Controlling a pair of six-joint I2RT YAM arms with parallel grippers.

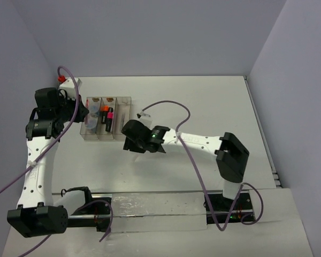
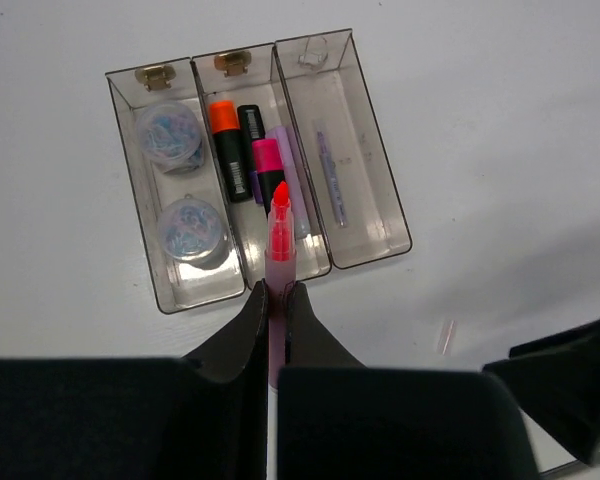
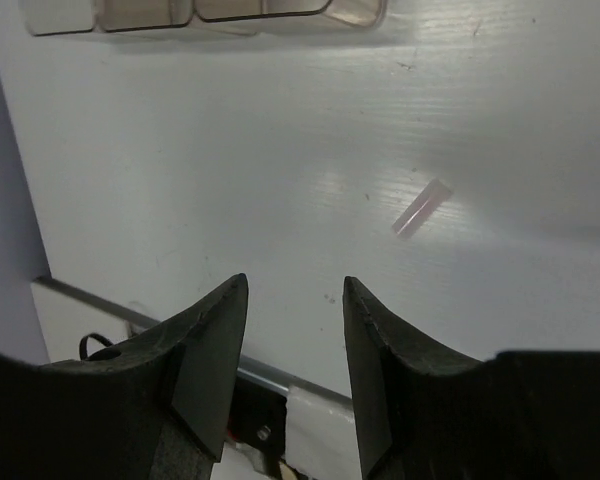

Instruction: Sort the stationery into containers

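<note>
In the left wrist view, a pale pink pen (image 2: 280,265) with a red tip stands between the fingers of my left gripper, which is shut on it. From above, that gripper is at the left side of the clear three-part container (image 1: 116,138). Two round tubs (image 2: 170,135) fill its left compartment. Highlighters and pens, such as the orange-capped highlighter (image 2: 227,150), lie in the middle one; a thin purple pen (image 2: 331,178) lies in the right. My right gripper is open and empty, low over the table near a small pinkish stick (image 3: 421,208).
The right arm (image 1: 200,144) stretches across the table from the right, its gripper just right of and in front of the container. Bare table (image 1: 203,101) lies behind it, and the left side of the table is taken up by my left arm.
</note>
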